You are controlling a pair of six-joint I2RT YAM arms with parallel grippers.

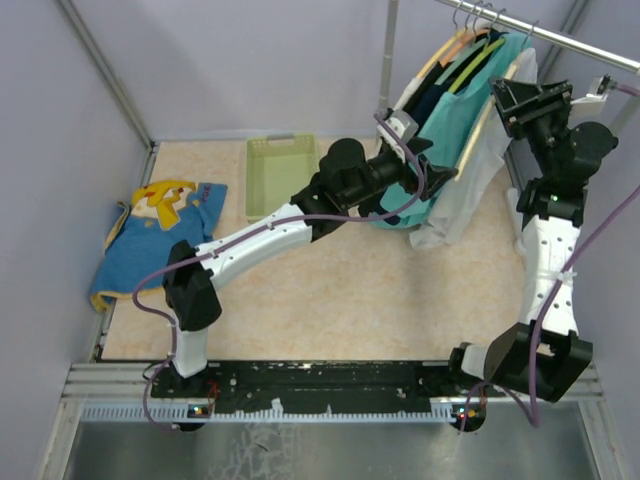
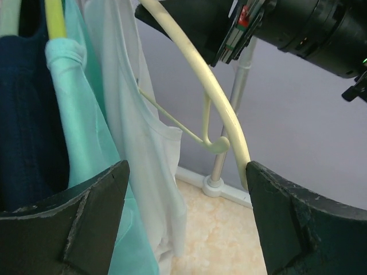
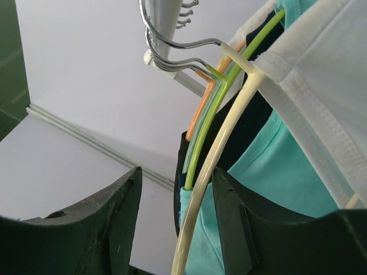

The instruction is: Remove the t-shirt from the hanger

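Several shirts hang on coloured hangers from the rail: a teal shirt (image 1: 465, 105), a dark one, and a white one (image 2: 146, 149). A cream hanger (image 2: 206, 77) runs down between the part-open fingers of my left gripper, touching or near its right finger. My right gripper stands open around a cream hanger (image 3: 223, 137), high at the rail. The white shirt fills the upper right of the right wrist view.
The metal rail (image 1: 560, 38) crosses the top right, with an upright post (image 1: 388, 70). A green basket (image 1: 268, 180) sits at the back; a blue Pikachu shirt (image 1: 165, 240) lies left. The front middle of the floor is clear.
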